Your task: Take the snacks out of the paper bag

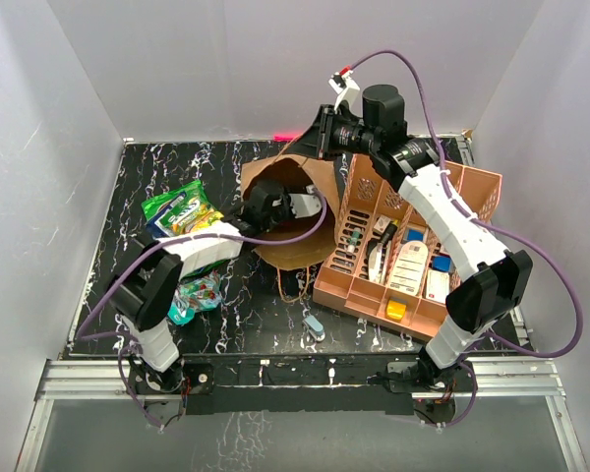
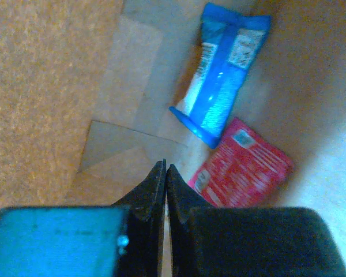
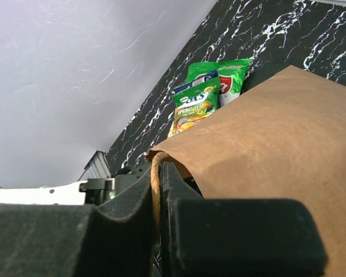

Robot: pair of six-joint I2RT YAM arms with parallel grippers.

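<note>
The brown paper bag (image 1: 293, 258) lies on its side, its mouth toward the front left. A red snack packet (image 2: 242, 167) and a blue-and-white packet (image 2: 218, 75) rest inside it, blurred in the left wrist view. At the bag's mouth, my left gripper is shut with its tips together; the red packet lies just beyond and right of them, outside the fingers. The bag's twisted paper handle (image 3: 156, 196) is pinched in my right gripper, which holds above the bag's upper edge.
Green and yellow snack packs (image 1: 182, 211) lie at the left, with a teal pack (image 1: 199, 295) nearer the front. An orange organizer (image 1: 374, 305) holding several items stands against the bag's right side. A small grey-blue object (image 1: 314, 326) sits near the front; floor around it is clear.
</note>
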